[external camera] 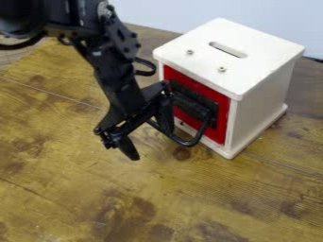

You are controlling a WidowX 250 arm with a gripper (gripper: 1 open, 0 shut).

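A white wooden box (260, 79) with a slot on its top stands at the right, its red front (214, 133) facing left with a black panel and a black looped handle (190, 141) sticking out low. My black gripper (139, 140) hangs just left of that handle, angled down toward the wooden floor, fingers open. I see nothing held between them; part of the handle is behind the wrist.
The wooden surface (76, 198) is clear in the foreground and left. A pale wall stands behind the box. The wooden surface shows at the upper left behind the arm.
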